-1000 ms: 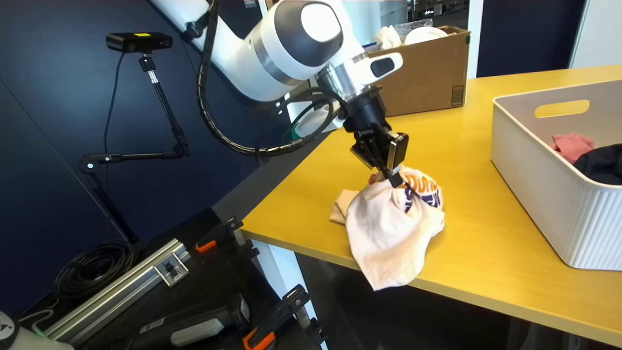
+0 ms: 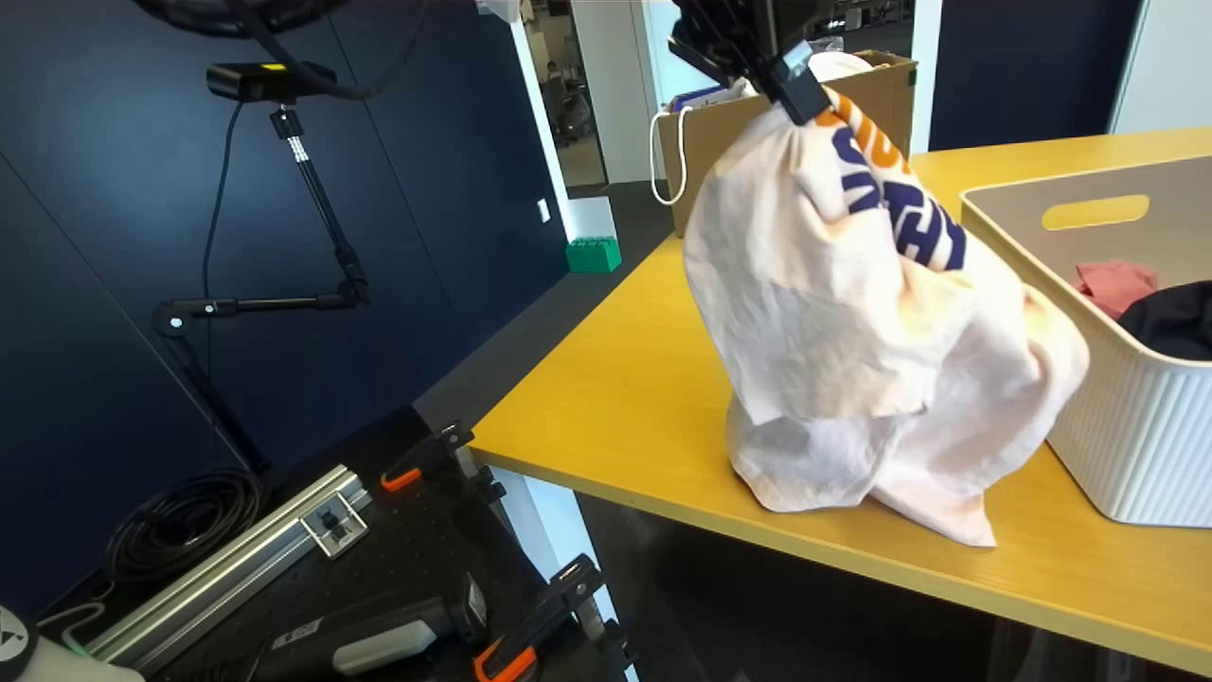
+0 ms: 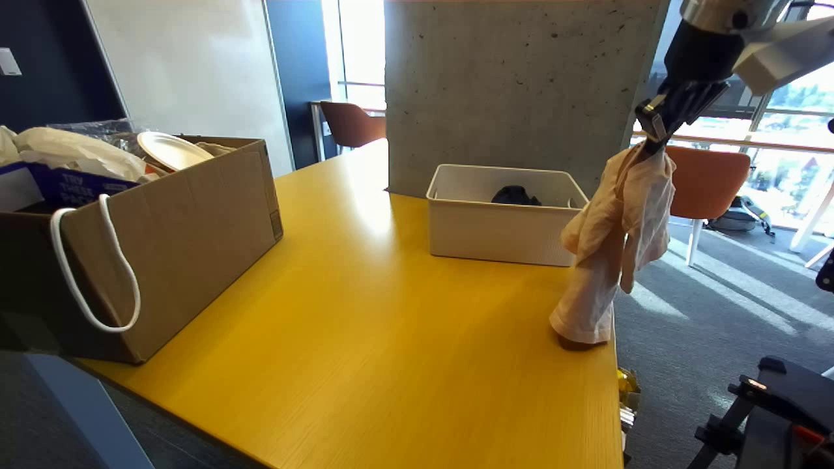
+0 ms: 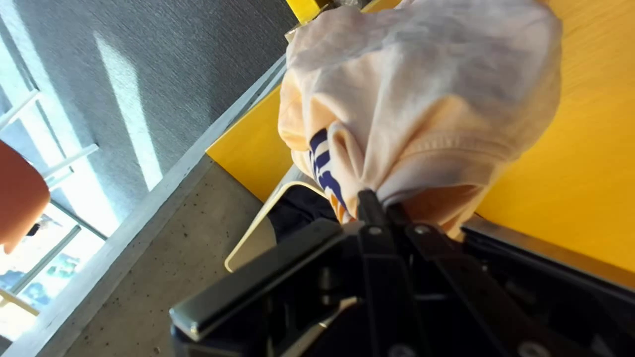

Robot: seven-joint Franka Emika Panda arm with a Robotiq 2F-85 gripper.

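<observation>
A pale cream shirt (image 2: pixel 818 296) with orange and purple lettering hangs in folds from my gripper (image 2: pixel 804 96). The fingers pinch a gathered bit of it, as the wrist view shows at the gripper. In the second exterior view the shirt (image 3: pixel 606 234) drapes down near the table's edge, its bottom close to the tabletop; whether it touches cannot be told. A white ribbed bin (image 2: pixel 1170 449) stands beside the shirt, with a pink cloth (image 2: pixel 1116 284) and a black cloth (image 2: pixel 1176 322) inside.
A cardboard box (image 3: pixel 211 227) with a white rope handle and packed items stands at the far side of the yellow table (image 3: pixel 367 336). A concrete pillar (image 3: pixel 516 94) rises behind the bin. The table's middle is clear. Clamps (image 2: pixel 557 614) sit on the black bench.
My gripper has risen and moved rightward toward the bin, lifting the shirt from its heap on the table. The shirt now hangs bunched and in folds. The bin has not moved.
</observation>
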